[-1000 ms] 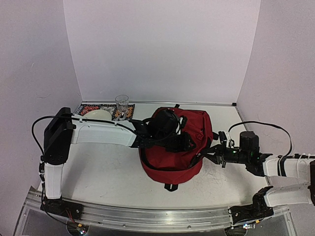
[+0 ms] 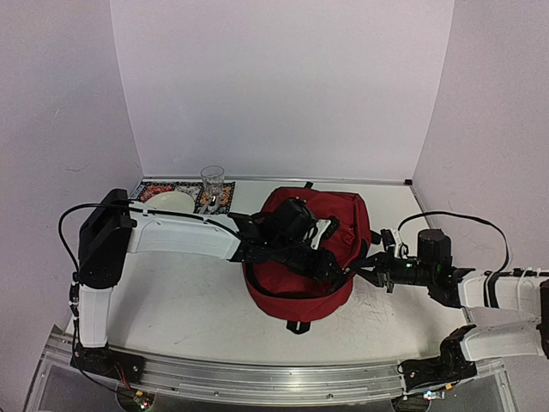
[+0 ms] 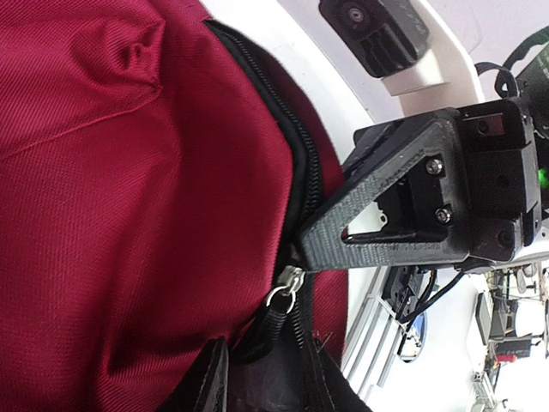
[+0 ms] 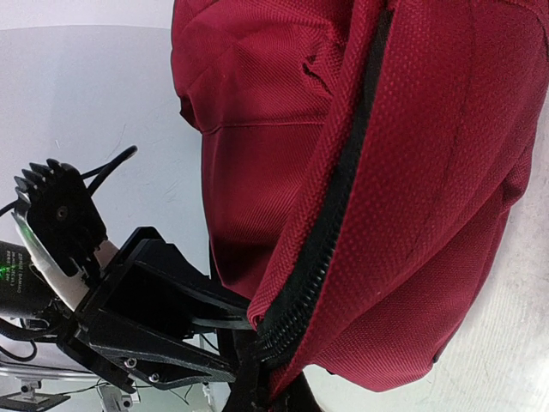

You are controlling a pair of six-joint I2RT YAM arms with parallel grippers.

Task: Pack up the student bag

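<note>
The red bag (image 2: 292,283) lies on the table with its zipped mouth open. In the left wrist view a metal zipper slider (image 3: 290,279) carries a ring and a black cord pull (image 3: 270,326). My left gripper (image 2: 333,271) is over the bag's right part. Its fingers (image 3: 210,378) stand apart, with the pull's lower end near the gap; no grip on it shows. From the right, my right gripper (image 2: 353,269) meets the bag's side edge. Its fingertips close around fabric beside the zipper (image 4: 296,300) in the right wrist view, partly hidden by the bag.
A clear glass (image 2: 213,180) and a white plate (image 2: 171,202) are at the back left, by a patterned mat (image 2: 226,197). Bare table lies left of the bag and in front of it. The two grippers are very close together.
My left gripper has moved a little toward the front and right, closer to the right gripper. The right arm and the bag look unmoved.
</note>
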